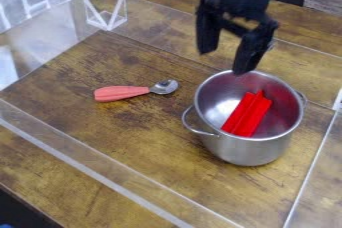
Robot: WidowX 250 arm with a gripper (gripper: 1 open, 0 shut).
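My gripper (227, 44) is a dark, motion-blurred shape at the top right, open, above the back rim of the steel pot (247, 144). Inside the pot lie red bar-shaped objects (245, 118), side by side. A spoon with a red handle (123, 93) lies on the wooden table to the left of the pot, its metal bowl pointing right.
The wooden tabletop (107, 152) is clear around the spoon and in front. Clear plastic walls run along the left, back and right edges. A white bracket-like piece (107, 17) stands at the back left.
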